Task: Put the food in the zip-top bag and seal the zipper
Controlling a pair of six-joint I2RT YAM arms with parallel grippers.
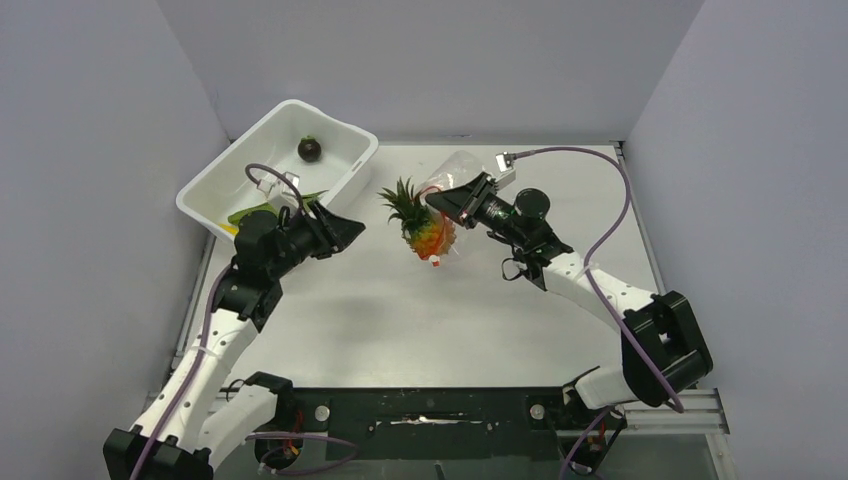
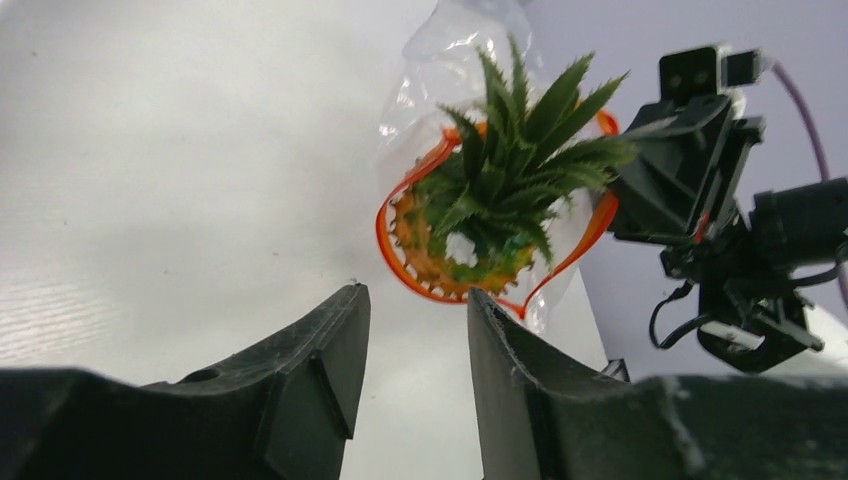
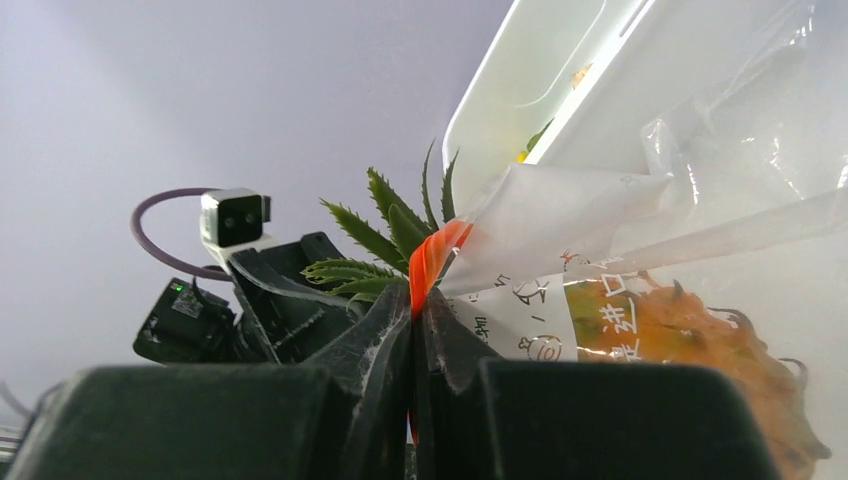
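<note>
A pineapple with a green leafy crown sits in a clear bag, its body inside and its leaves poking out through the mouth. The left wrist view shows the bag's orange zipper edge looped open around the fruit. My right gripper is shut on that orange edge, holding the bag up; part of the pineapple's body shows through the printed plastic. To the left of the bag, apart from it, my left gripper is part open with nothing between its fingers.
A white bin stands at the back left, holding a dark round eggplant and a green vegetable, partly hidden by my left arm. The front of the white table is clear.
</note>
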